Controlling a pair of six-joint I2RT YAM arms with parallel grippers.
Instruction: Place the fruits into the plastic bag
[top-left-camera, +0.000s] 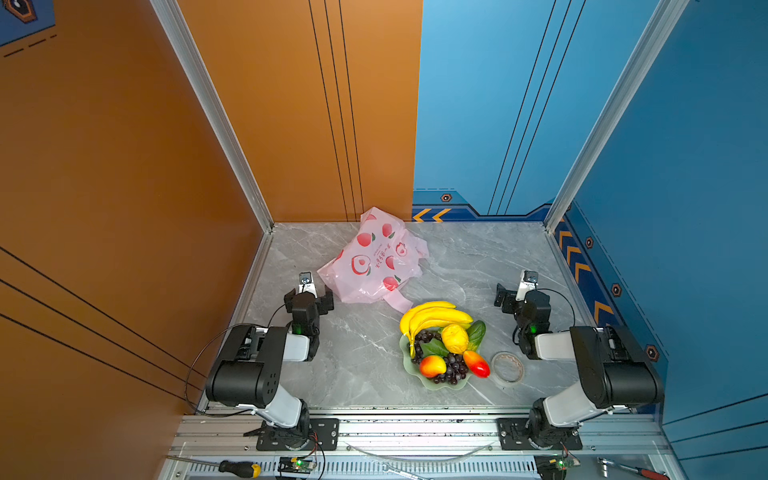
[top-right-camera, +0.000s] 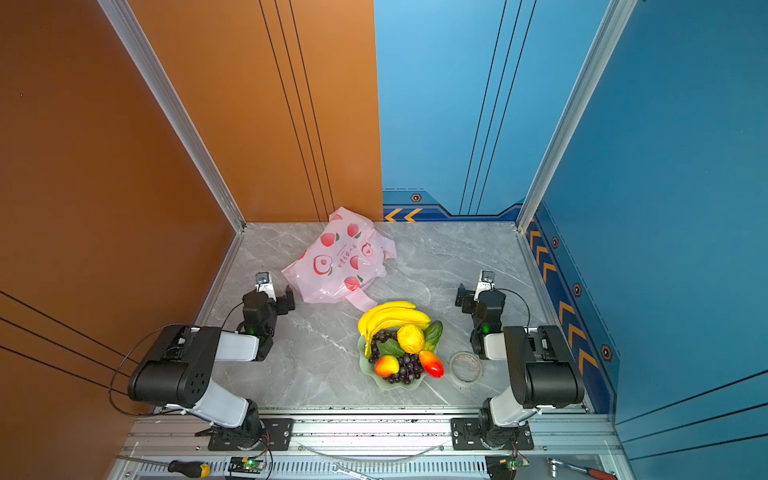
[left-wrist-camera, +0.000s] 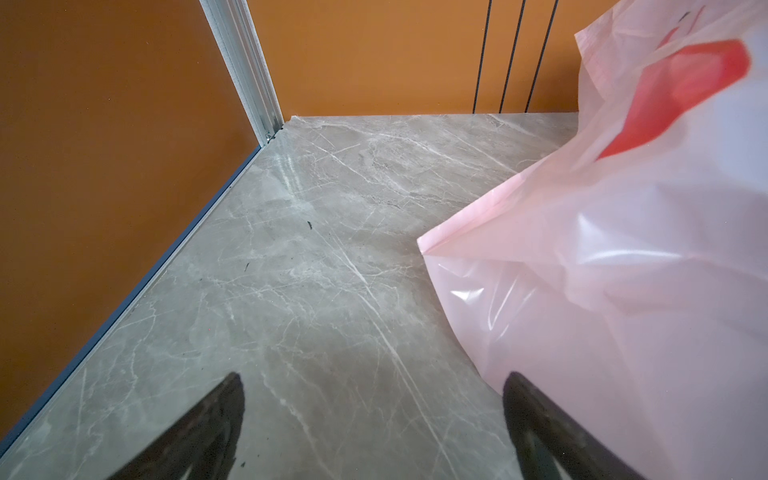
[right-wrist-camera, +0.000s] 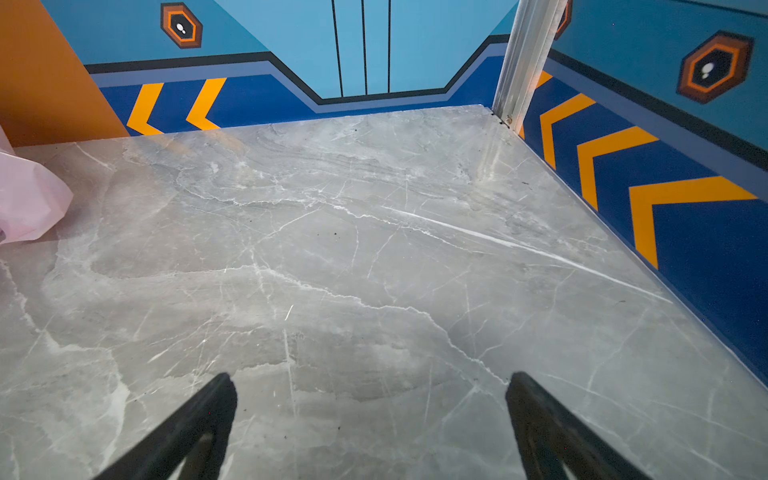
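Note:
A pink plastic bag (top-left-camera: 374, 257) printed with peaches lies at the back, left of centre, its strap reaching toward the fruit. On a pale green plate (top-left-camera: 436, 385) at the front middle rest yellow bananas (top-left-camera: 432, 316), a round yellow fruit (top-left-camera: 454, 338), an orange-red fruit (top-left-camera: 433, 366), a red-and-orange mango-like fruit (top-left-camera: 477, 365), dark grapes (top-left-camera: 454, 373) and a green cucumber-like piece (top-left-camera: 475, 333). My left gripper is open and empty, with the bag beyond and right of it. Right of the plate, my right gripper stands open over bare tabletop.
A roll of clear tape (top-left-camera: 508, 368) lies between the plate and my right arm. Walls enclose the back and both sides. Grey tabletop (top-left-camera: 480, 264) is free at the back right. Tools, including a screwdriver (top-left-camera: 238, 469), lie outside the front edge.

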